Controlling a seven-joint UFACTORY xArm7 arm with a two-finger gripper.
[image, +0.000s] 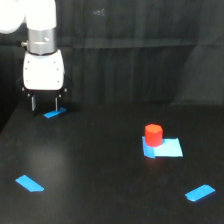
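Observation:
The robot gripper (45, 101) hangs at the upper left on a white arm (43, 65), low over the dark table, its two thin fingers apart with no object visible between them. A blue strip (55, 113) lies on the table just below and right of it. At the centre right a red object (153, 135), round or hexagonal, stands on or against overlapping blue and light blue flat pieces (170, 148).
Two more blue strips lie toward the front, one at the left (29, 183) and one at the right (200, 192). The middle of the table (105, 170) is clear. A dark backdrop (135, 55) closes off the back.

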